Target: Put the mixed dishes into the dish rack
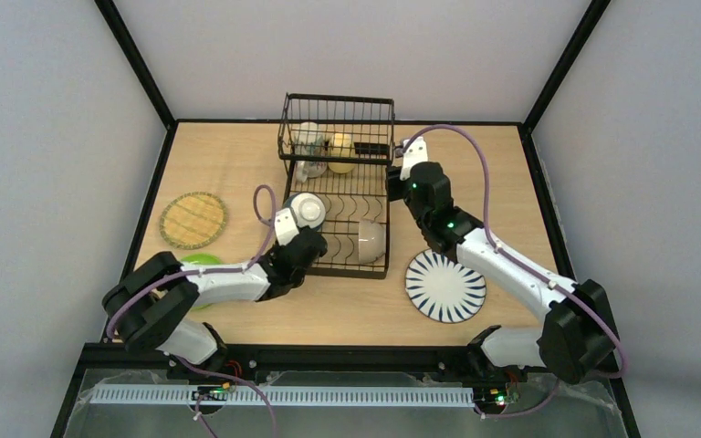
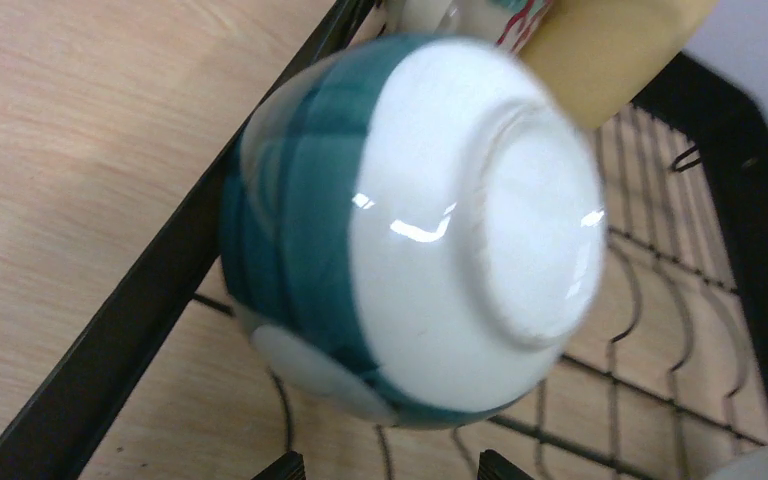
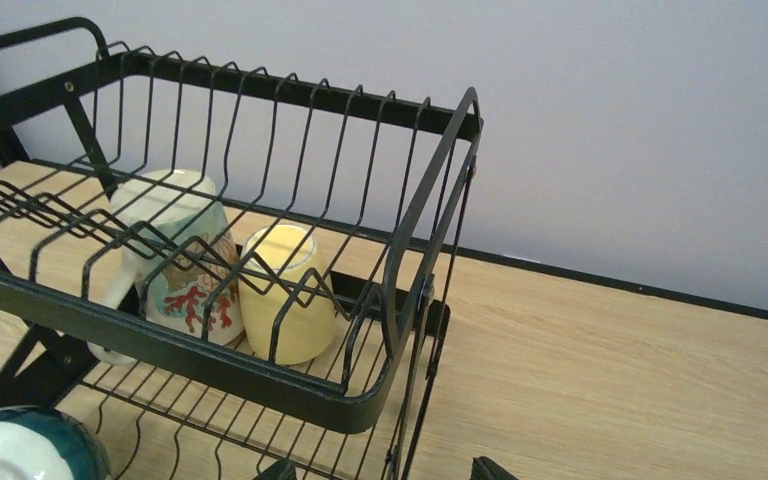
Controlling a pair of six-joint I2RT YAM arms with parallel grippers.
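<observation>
The black dish rack [image 1: 338,272] stands mid-table. A white and teal bowl [image 2: 420,230] lies tilted in its lower level at the left, base toward the left wrist camera. My left gripper is open just in front of the bowl, nothing between its fingers. Open and empty too, my right gripper is by the rack's right side. A white bowl [image 1: 371,242] lies in the lower front right. Under the upper basket are a patterned mug [image 3: 195,300] and a yellow cup [image 3: 295,330]. Outside the rack lie a blue-striped plate [image 1: 445,286], a green plate [image 1: 203,259] and a yellow woven-look plate [image 1: 193,220].
The rack's upper basket [image 3: 220,350] overhangs the back of the lower level. My left forearm partly covers the green plate. Bare table [image 1: 502,182] lies right of the rack, and the back left of the table is clear.
</observation>
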